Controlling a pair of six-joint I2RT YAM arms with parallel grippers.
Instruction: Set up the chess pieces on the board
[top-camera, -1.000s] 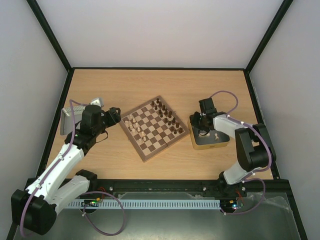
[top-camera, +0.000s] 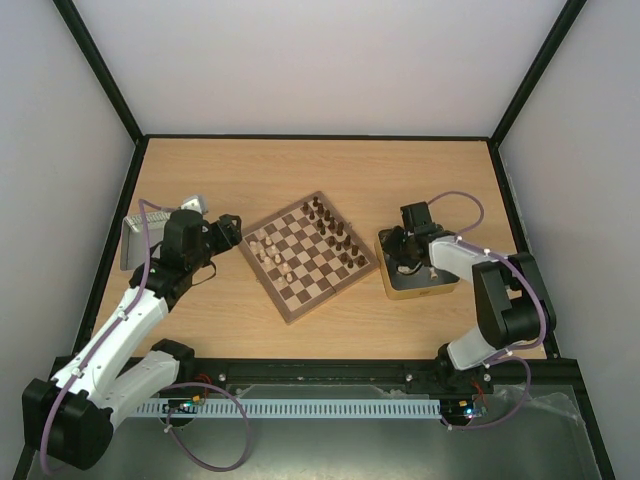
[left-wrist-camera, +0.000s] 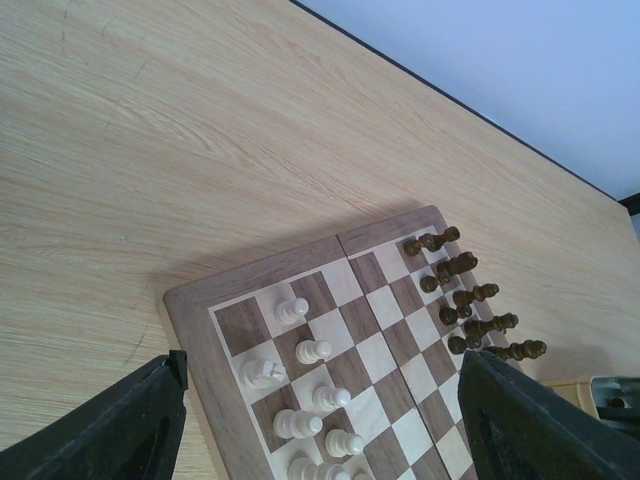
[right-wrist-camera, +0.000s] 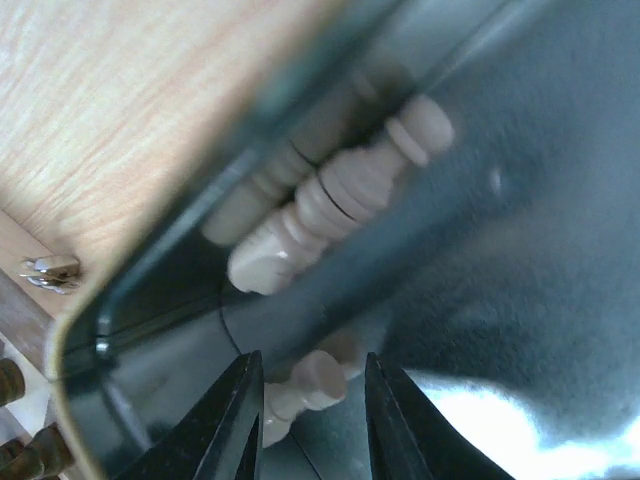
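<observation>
The chessboard (top-camera: 300, 290) lies mid-table, dark pieces (top-camera: 330, 226) along its right side, white pieces (top-camera: 277, 258) on the left. My left gripper (top-camera: 228, 232) hangs open left of the board, nothing between its fingers. My right gripper (top-camera: 395, 248) is down in the yellow-rimmed bin (top-camera: 420, 293) right of the board. In the right wrist view its open fingers stand beside a lying white piece (right-wrist-camera: 319, 380), partly hidden by a finger; a longer white piece (right-wrist-camera: 340, 197) lies along the bin's wall.
A grey tray (top-camera: 134, 245) sits at the left behind the left arm. Table is clear behind the board and in front of it.
The right arm has shifted slightly over the bin. The left arm and the board show no visible change.
</observation>
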